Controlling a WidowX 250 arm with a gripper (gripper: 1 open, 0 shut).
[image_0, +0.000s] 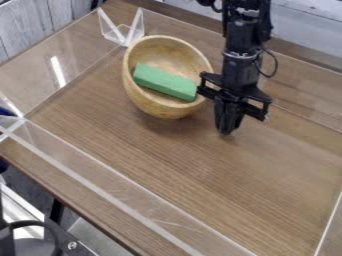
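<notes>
My black gripper hangs low over the wooden table, just right of a wooden bowl. It looks shut, with nothing visible between its fingertips. The bowl is tilted and holds a green block that leans toward its right side, beside the gripper.
A clear angular holder sits at the back left. Dark cables or objects lie at the lower left edge. The front and right of the table are clear.
</notes>
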